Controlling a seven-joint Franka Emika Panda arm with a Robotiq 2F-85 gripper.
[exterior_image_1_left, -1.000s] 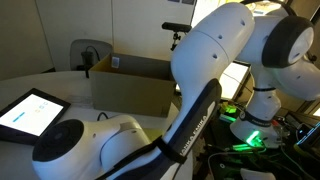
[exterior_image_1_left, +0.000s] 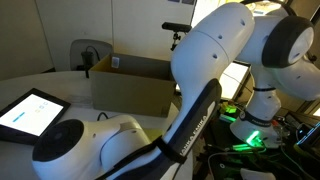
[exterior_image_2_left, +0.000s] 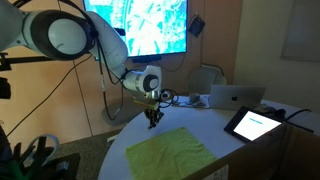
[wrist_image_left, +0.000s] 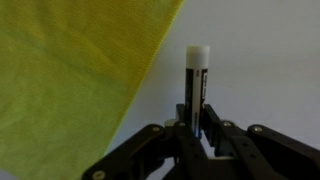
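In the wrist view, my gripper is shut on a slim marker (wrist_image_left: 197, 72), black along its body with a pale end pointing away from the fingers. A yellow-green cloth (wrist_image_left: 75, 75) spreads over the left of that view, and the marker lies over the pale table just right of its edge. From exterior view 2 the gripper (exterior_image_2_left: 154, 115) hangs low over the white table, behind the cloth (exterior_image_2_left: 170, 154); the marker is too small to make out there. Exterior view 1 shows mainly the arm, with the gripper hidden.
A cardboard box (exterior_image_1_left: 133, 84) stands on the table beside a lit tablet (exterior_image_1_left: 33, 114). A laptop (exterior_image_2_left: 236, 96) sits toward the back in exterior view 2. Between cloth and tablet, the white tabletop (exterior_image_2_left: 205, 124) is clear.
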